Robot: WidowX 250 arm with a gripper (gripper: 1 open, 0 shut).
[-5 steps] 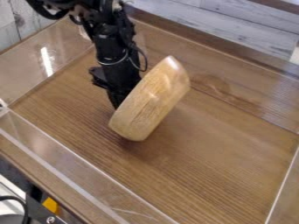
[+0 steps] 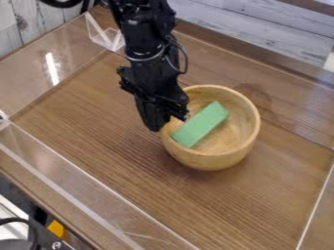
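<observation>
The black gripper (image 2: 159,117) hangs over the left rim of a tan wooden bowl (image 2: 235,137), low and close against it; its fingertips are dark and partly hidden, so their state is unclear. The bowl sits upright on the wooden surface at centre right. A green rectangular block (image 2: 198,126) lies inside it at a slant.
The wooden surface (image 2: 131,195) is mostly clear in front, left and right of the bowl. Pale walls or rails (image 2: 261,24) border it at the back and left. A cable and a small yellow item lie outside at the lower left.
The bowl, earlier tipped steeply up on its side, has settled down upright with the green block in it. The gripper has shifted slightly.
</observation>
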